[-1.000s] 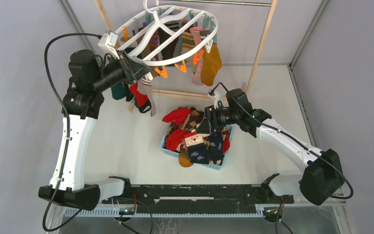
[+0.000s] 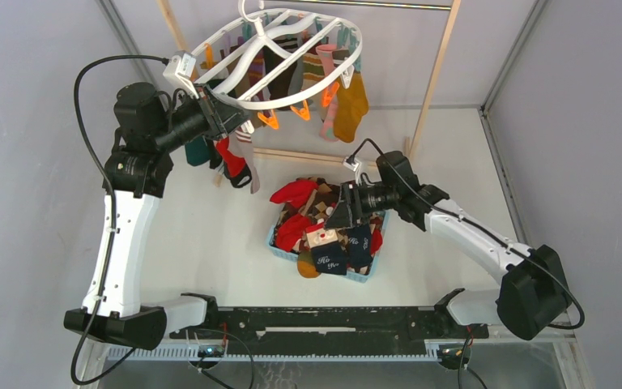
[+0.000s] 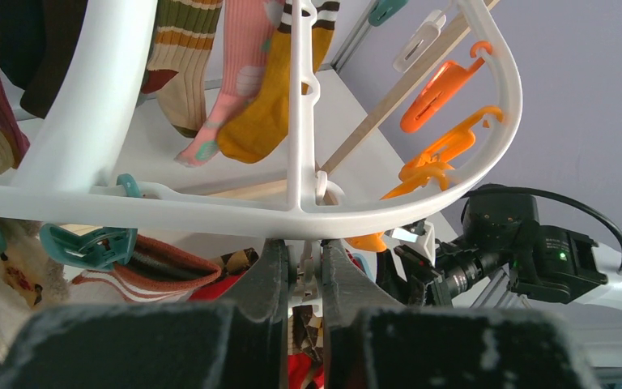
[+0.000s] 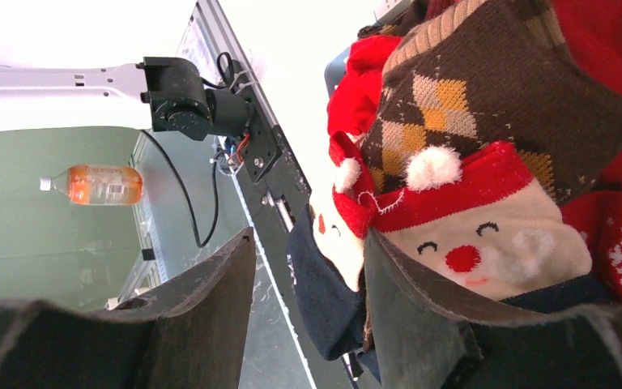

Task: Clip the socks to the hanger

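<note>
In the top view the round white hanger (image 2: 351,31) hangs at the back with several socks clipped on it. My left gripper is at its near rim, shut on a white clip (image 3: 308,253) below the ring. Below, a light-blue basket (image 2: 282,253) is heaped with loose socks. Over that heap, my right gripper points down with its fingers apart. Its right-hand finger (image 4: 401,284) touches the folded edge of a Santa-face sock with a navy foot (image 4: 324,312); the other finger stands clear to the left. A second Santa-face sock (image 4: 494,243) lies alongside.
Empty orange clips (image 2: 300,111) hang along the hanger's front right rim. A hung mustard sock (image 2: 351,109) and a red and black sock (image 2: 235,162) dangle from the ring. White table (image 2: 210,251) lies bare around the basket.
My right gripper has shifted slightly over the basket, and the Santa-face sock beneath it has moved a little to the left. The left arm and the hanger look unchanged.
</note>
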